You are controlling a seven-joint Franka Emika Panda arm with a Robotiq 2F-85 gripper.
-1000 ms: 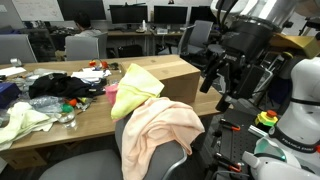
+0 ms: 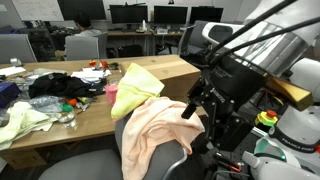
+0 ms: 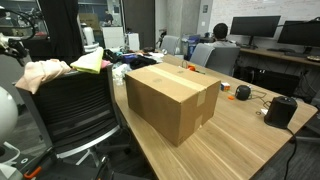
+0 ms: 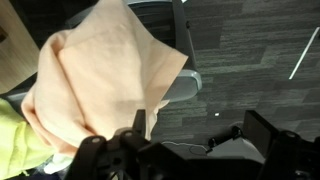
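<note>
A peach-pink cloth is draped over the top of a dark chair back, its lower part hanging down. Beside it on the same chair back lies a yellow cloth; exterior view 2 shows the pink cloth and the yellow cloth side by side as well. In the wrist view, my gripper is open, its fingers wide apart with dark floor between them. The pink cloth fills the left of that view, mostly to the left of the fingers and partly behind the left finger.
Behind the chair, a long wooden table carries bags, cloths and small items. A large cardboard box stands on it. The black chair has a hard frame edge close to the cloth. Open floor shows to the right.
In exterior view 1 my arm has shifted left, and its gripper end has come close to the pink cloth's right edge. Both cloths look unmoved.
</note>
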